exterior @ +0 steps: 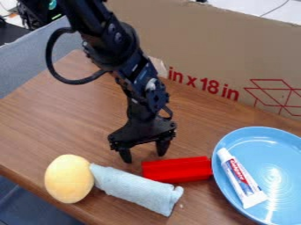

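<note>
My gripper (144,151) is low over the wooden table, open, its fingers pointing down just behind the left end of a red block. A light blue folded cloth (134,187) lies in front of it, beside a yellow egg-shaped object (66,178) at the front left. On the right a blue plate (276,163) holds a white tube (240,178).
A large cardboard panel (217,48) stands along the back of the table. The table's left and middle behind the gripper (59,119) are clear; a grey surface borders the left edge.
</note>
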